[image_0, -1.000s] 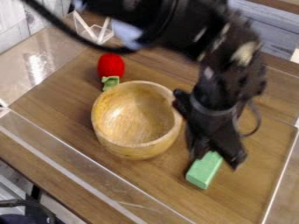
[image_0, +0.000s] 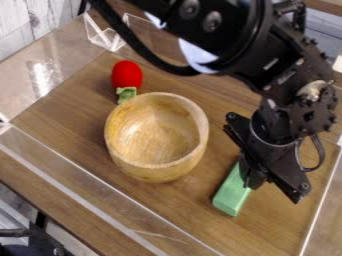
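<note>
A green rectangular block (image_0: 230, 197) lies flat on the wooden table, right of a wooden bowl (image_0: 156, 150). The black gripper (image_0: 254, 172) is down at the upper end of the block, its fingertips close over or beside it; whether anything is between them is hard to make out, as the gripper's body covers that end.
A red object with a green top or base (image_0: 127, 76) stands behind the bowl at the upper left. Clear plastic barriers edge the wooden table (image_0: 74, 150). Bare table surrounds the bowl at the left and front.
The gripper has moved right and come to rest low at the block's upper end, now sharp in view. The bowl, block and red object look unmoved.
</note>
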